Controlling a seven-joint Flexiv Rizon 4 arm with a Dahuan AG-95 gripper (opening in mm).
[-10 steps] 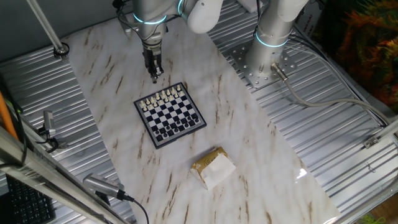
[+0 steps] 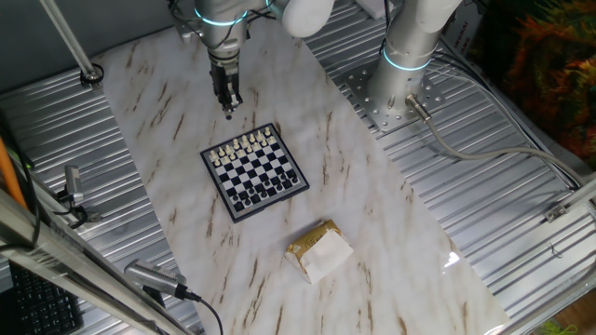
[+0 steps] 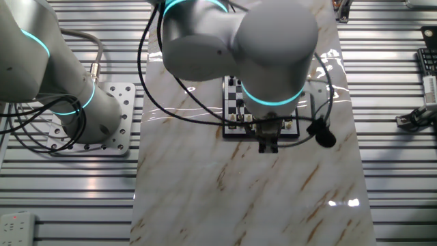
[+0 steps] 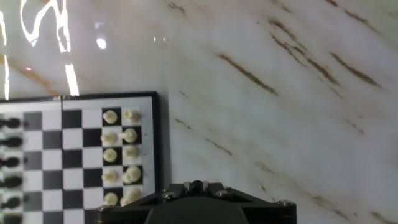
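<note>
A chessboard [image 2: 253, 173] lies on the marble-patterned table, with white pieces [image 2: 244, 146] lined up along the side nearer the arm and black pieces [image 2: 264, 192] along the opposite side. My gripper [image 2: 228, 114] hangs over the table just off the white side, fingers pointing down and apart from the pieces. In the wrist view the gripper looks shut, its fingers meeting at the bottom edge with nothing visible between them. Only part of the board [image 4: 72, 138] shows there, on the left. The arm covers much of the chessboard [image 3: 233, 109] in exterior view 2.
A gold packet [image 2: 314, 238] with a white flap [image 2: 328, 259] lies beyond the black side of the board. Slatted metal decking [image 2: 466, 195] surrounds the table [image 2: 177, 93]. A camera on a stand [image 2: 154, 277] is near the table's left edge.
My gripper has shifted slightly away from the chessboard, up and to the left in exterior view 1. The board, pieces and packet have stayed where they were.
</note>
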